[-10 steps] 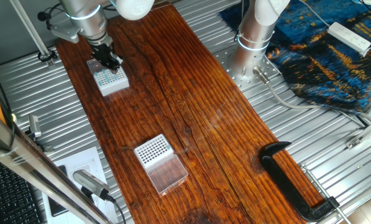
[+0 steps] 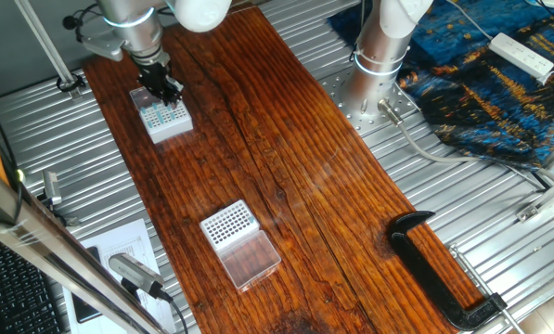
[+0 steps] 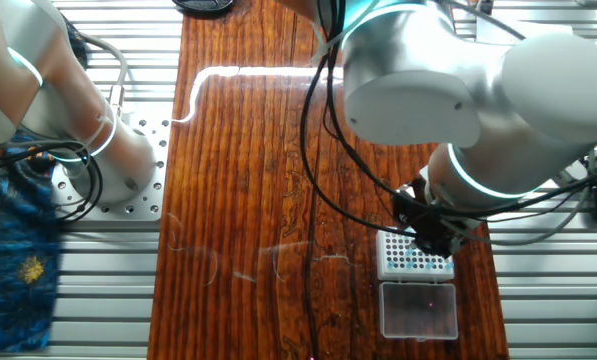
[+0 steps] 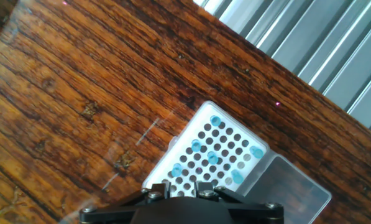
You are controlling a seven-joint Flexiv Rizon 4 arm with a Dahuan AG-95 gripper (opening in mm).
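A white tube rack with rows of round holes lies below my gripper in the wrist view. Several light blue tubes sit scattered in its holes. Its clear lid is folded open to one side. The two fingertips stand a little apart at the rack's near part, with no tube visible between them. In exterior view 1 the gripper is over the rack's far end and hides some of it. A second white rack, no tubes visible in it, rests farther down the table with its clear lid open.
A black clamp grips the table's right edge. My arm's base stands beyond the table's right side. Bare wooden tabletop lies between the racks and that base. Cables hang by my arm.
My gripper has shifted slightly over the first rack within the last second. Both racks and their lids stay where they were.
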